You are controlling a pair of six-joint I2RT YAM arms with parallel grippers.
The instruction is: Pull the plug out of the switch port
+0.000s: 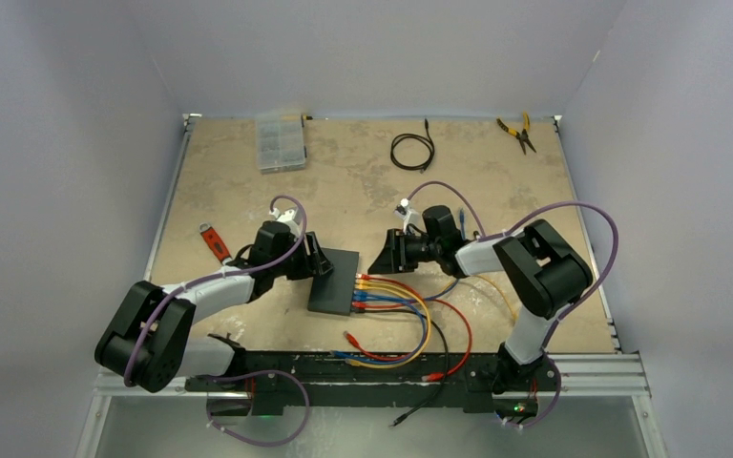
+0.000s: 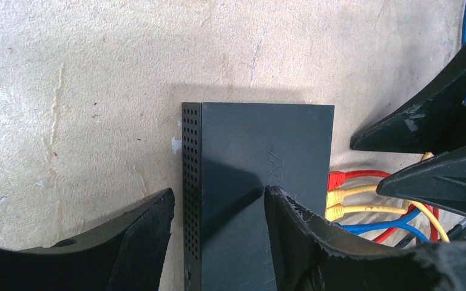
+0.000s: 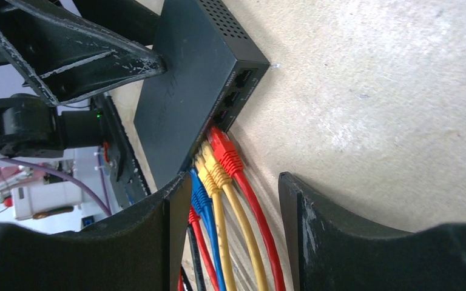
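Observation:
A dark switch box (image 1: 334,291) (image 2: 291,139) (image 3: 182,91) lies flat, several plugs in ports on its right side: red (image 2: 336,179) (image 3: 224,150), yellow, blue and black. My left gripper (image 1: 317,254) is over the box's left side, fingers apart, one beside its perforated edge and one over the top, not visibly closed on it. My right gripper (image 1: 393,253) stands open just right of the box, its fingers either side above the cables near the red plug, nothing held.
A red-handled tool (image 1: 215,242) lies at the left, a clear parts box (image 1: 281,143), coiled black cable (image 1: 412,151) and pliers (image 1: 518,134) at the back. Loose cables run toward the front edge. The back middle of the table has a coiled black cable on it.

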